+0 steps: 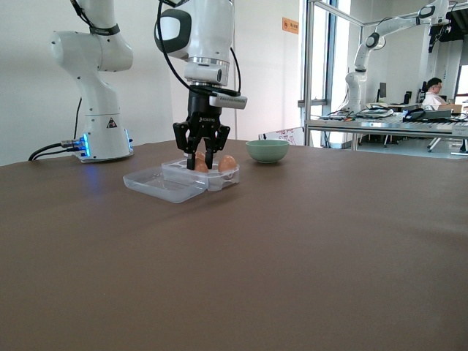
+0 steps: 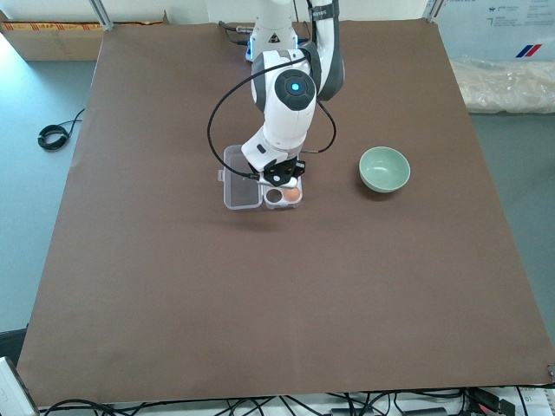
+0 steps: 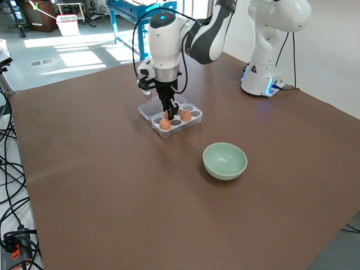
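My black gripper (image 1: 199, 161) points down into a clear plastic egg box (image 3: 177, 126), its fingertips among the brown eggs (image 1: 227, 163); whether it grips one is unclear. The box's lid (image 1: 157, 189) lies open beside it. In the left view the gripper (image 2: 282, 178) covers much of the box, with one egg (image 2: 292, 194) showing. A pale green bowl (image 2: 384, 168) stands empty on the brown table, apart from the box, on the right in that view and nearer the camera in the right view.
The brown table (image 2: 277, 303) is mostly clear around the box and bowl. My own white arm (image 3: 261, 56) stands at the table's edge behind the gripper, with cables around its base. Cables also run along the table's outer edge.
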